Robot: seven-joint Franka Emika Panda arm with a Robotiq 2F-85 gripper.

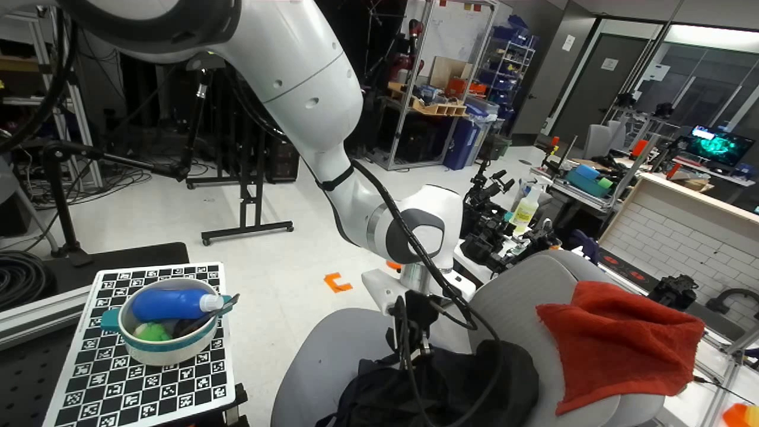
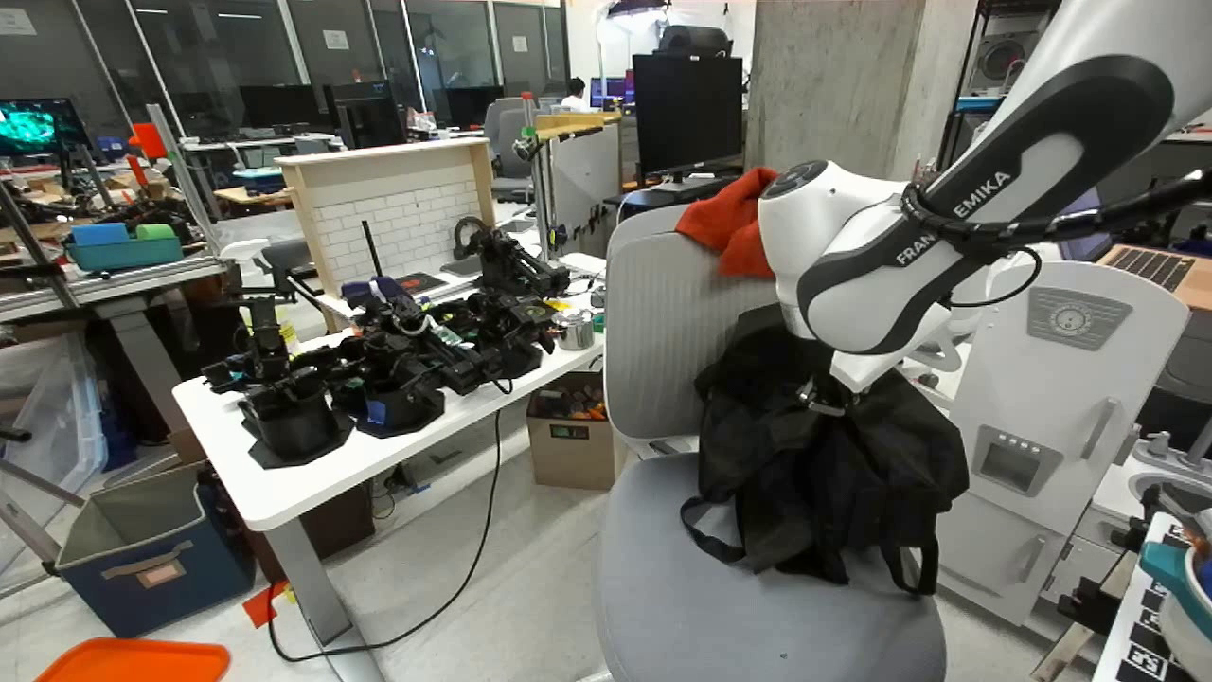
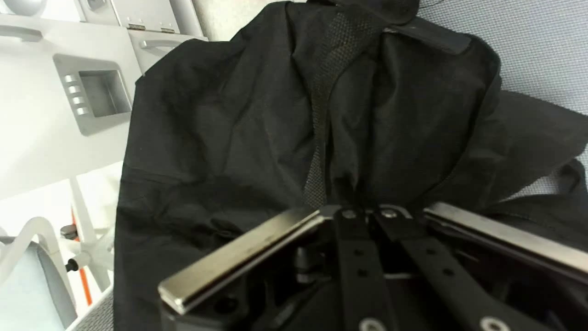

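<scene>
A black fabric bag (image 1: pixel 455 388) rests on the seat of the grey chair (image 1: pixel 313 370), and in exterior view 2 the bag (image 2: pixel 784 466) stands bunched up against the backrest. My gripper (image 2: pixel 827 400) is at the bag's upper part, pointing down. In the wrist view the gripper is shut, its fingertips together against the bag (image 3: pixel 253 127). Folds of the black cloth run in to the fingertips, so a thin pinch of it appears held; the dark fingers hide the exact grip.
A red cloth (image 1: pixel 626 341) hangs over the chair's backrest. A pot (image 1: pixel 167 352) with a blue bottle stands on a checkered board (image 1: pixel 78 384). A white toy kitchen (image 2: pixel 1034 409) is close to the bag. A white table (image 2: pixel 273 489) carries black devices.
</scene>
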